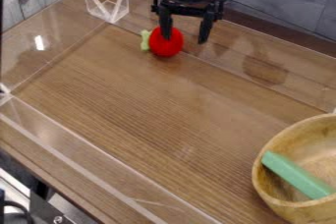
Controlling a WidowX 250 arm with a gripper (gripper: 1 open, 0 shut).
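Observation:
My black gripper point(186, 22) is near the top middle of the table, open, its fingers spread to either side. A red round object point(165, 43) sits on the wood just below its left side, with a small pale green piece point(144, 40) at its left edge.
A yellow bowl point(308, 140) holding a green stick point(296, 177) is at the lower right. A clear plastic V-shaped item point(105, 3) stands at the upper left. The middle and left of the wooden table point(144, 130) are clear.

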